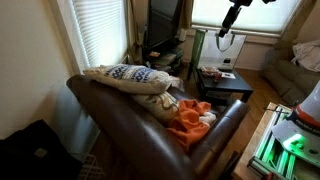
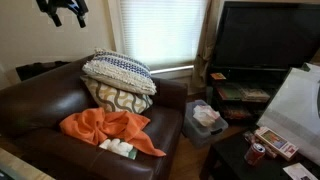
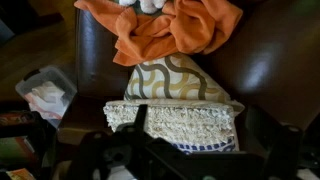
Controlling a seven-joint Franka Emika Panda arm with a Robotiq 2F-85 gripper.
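Note:
My gripper hangs open high above the brown leather couch, at the upper left of exterior view 2, with nothing between its fingers. Across the seat lies a crumpled orange cloth, and a small white item rests against its front edge. A cushion with a wavy tan pattern leans at the couch's corner. On top of it is a woven white and dark-blue cushion. Looking down in the wrist view, the woven cushion appears between the spread fingers, well below them.
A clear plastic bin stands on the floor beside the couch. To the right, a dark table carries a can and a box. A television stands behind. The air around the gripper looks free.

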